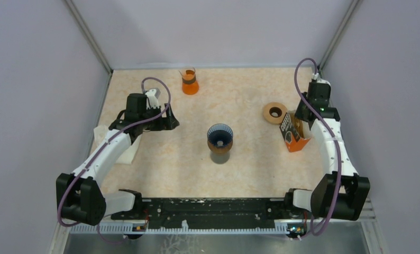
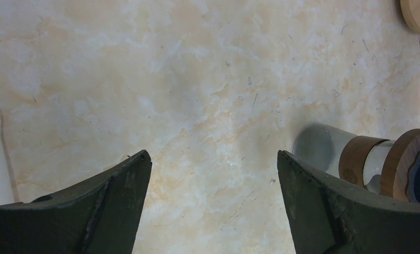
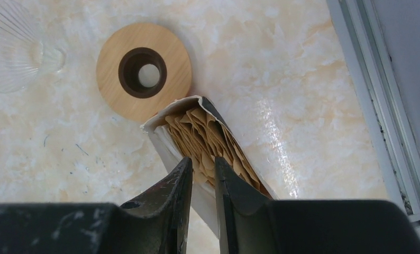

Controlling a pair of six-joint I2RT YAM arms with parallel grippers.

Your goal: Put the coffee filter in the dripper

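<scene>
The coffee filters (image 3: 194, 129) are brown paper sheets standing packed in an open-topped orange and black box (image 1: 288, 135) at the right. Over that box is my right gripper, its fingertips a narrow gap apart with brown paper visible between and below them. Whether a sheet is within their reach is unclear. A dark blue ribbed dripper (image 1: 220, 135) sits in a wooden collar on a glass carafe (image 1: 220, 157) mid-table. My left gripper stands open above bare table, left of the carafe, nothing between its fingers.
A round wooden ring (image 3: 106, 66) lies against the box's far end. Beside it is a clear ribbed glass cone (image 3: 9, 47). An orange carafe (image 1: 190, 84) stands at the back; a white cloth (image 1: 128, 152) lies by the left arm. Front centre is free.
</scene>
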